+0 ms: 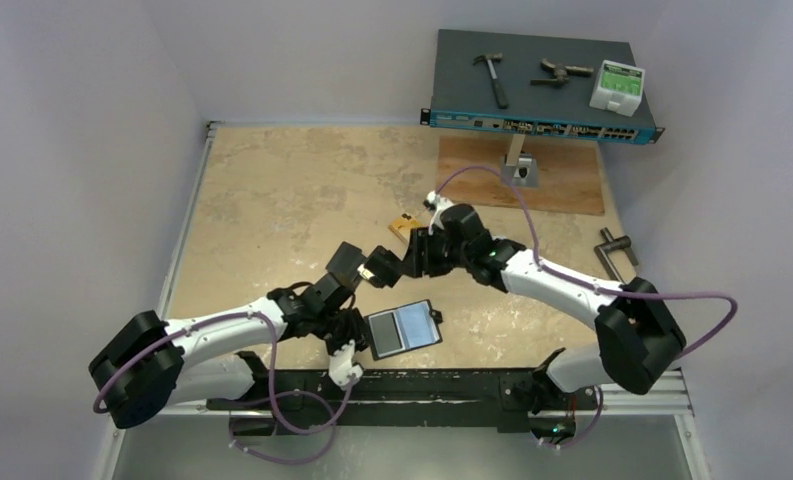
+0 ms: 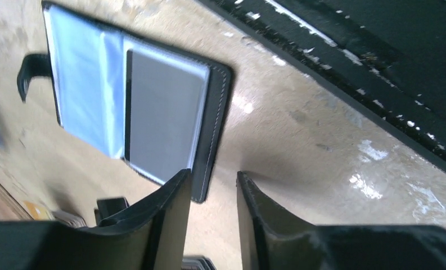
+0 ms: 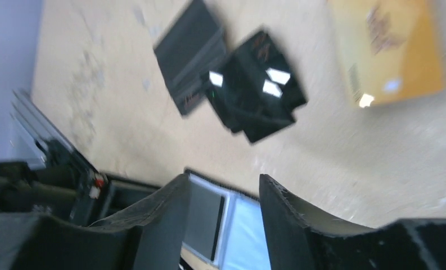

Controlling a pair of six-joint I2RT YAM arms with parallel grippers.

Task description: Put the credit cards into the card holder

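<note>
The card holder (image 1: pixel 420 323) lies spread out near the front edge, with a light-blue half and a half showing a grey card-like panel (image 2: pixel 164 112). My left gripper is open beside its black stitched border, with nothing held between the fingers. Further back, my right gripper is raised and open, its fingers empty. Two groups of dark, flat, card-like pieces sit behind the holder: a plain one (image 1: pixel 345 262) and a black overlapping one (image 3: pixel 260 84) with small white patches. Whether these are cards I cannot tell.
A yellow box (image 3: pixel 389 50) rests behind the dark pieces. At the back right, a raised rack unit (image 1: pixel 532 80) carries hammers and a white-green box (image 1: pixel 618 88). More tools (image 1: pixel 616 253) lie at the right edge. The table's back left is clear.
</note>
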